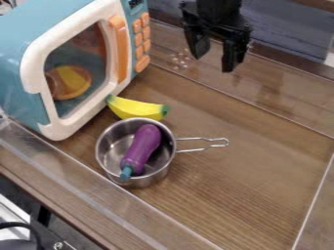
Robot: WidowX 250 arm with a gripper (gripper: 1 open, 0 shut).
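Note:
My black gripper (213, 50) hangs open at the top centre, above the back of the wooden counter, with nothing between its fingers. A steel saucepan (107, 152) with a wire handle pointing right stands at the lower left, holding a purple eggplant (143, 147). A yellow banana (139, 108) lies just behind the pan, beside a toy microwave (29, 51) with a white-framed door, inside which a round yellow-orange item (70, 82) shows.
The wooden counter (261, 156) is clear across its right and centre. A grey-blue backboard (287, 39) runs along the back. A dark cable lies at the lower left corner.

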